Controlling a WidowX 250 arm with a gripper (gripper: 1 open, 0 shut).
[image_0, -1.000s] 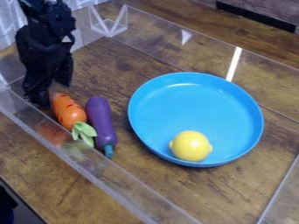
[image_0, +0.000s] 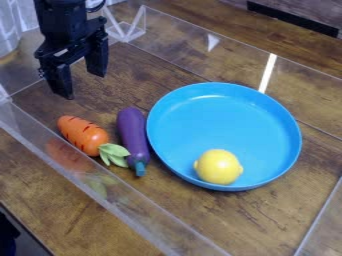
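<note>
My black gripper (image_0: 72, 68) is raised at the upper left, open, above and behind an orange toy carrot (image_0: 83, 133) with green leaves, apart from it. The carrot lies on the wooden surface just left of a purple toy eggplant (image_0: 132, 137). To their right is a blue plate (image_0: 225, 108) with a yellow toy lemon (image_0: 218, 167) near its front edge.
Clear plastic walls border the work area along the lower left and right. Bare wood lies behind the plate and between my gripper and the vegetables.
My gripper has moved up, away from the carrot. The carrot's top end now sits slightly lower and further right in view.
</note>
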